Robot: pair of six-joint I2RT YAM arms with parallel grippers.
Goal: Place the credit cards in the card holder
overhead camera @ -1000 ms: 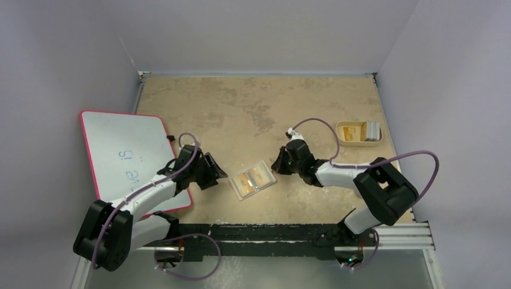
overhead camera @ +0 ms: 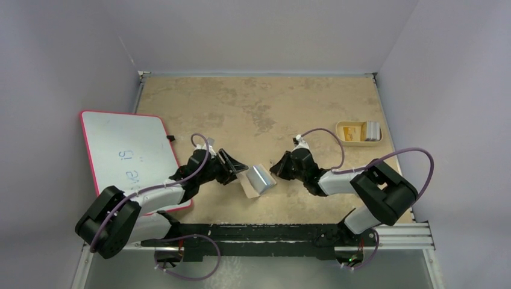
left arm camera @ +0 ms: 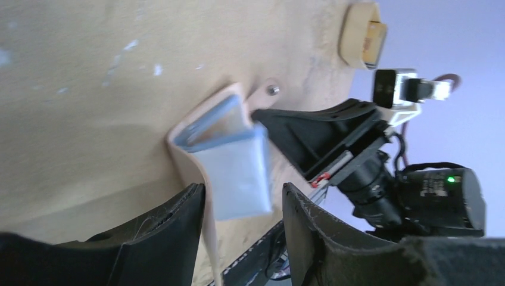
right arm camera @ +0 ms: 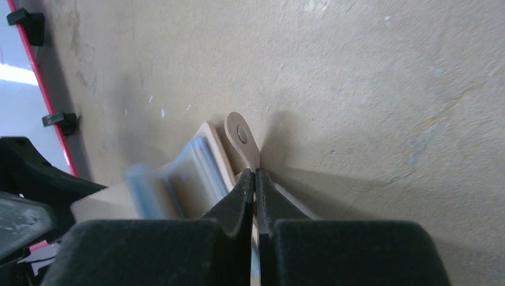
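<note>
The pale card holder (overhead camera: pixel 250 187) is between my grippers, its left half lifted off the table and folding toward the right. Clear bluish sleeves (left arm camera: pixel 232 167) stand out inside it. My left gripper is open at the lifted cover, whose edge runs along the inner side of its left finger (left arm camera: pixel 189 217). My right gripper is shut at the holder's right side, with the thin snap tab (right arm camera: pixel 241 137) pinched at its fingertips. Whether cards sit in the sleeves cannot be made out now.
At the right edge of the table stands a beige box (overhead camera: pixel 341 142) containing an orange card (overhead camera: pixel 349 133) and grey-white cards (overhead camera: pixel 372 130). A whiteboard (overhead camera: pixel 123 153) lies at the left. The table behind the arms is clear.
The holder lay flat and open, orange showing in its sleeves; now its left half is raised. My left gripper has moved right to it. My right gripper has barely shifted.
</note>
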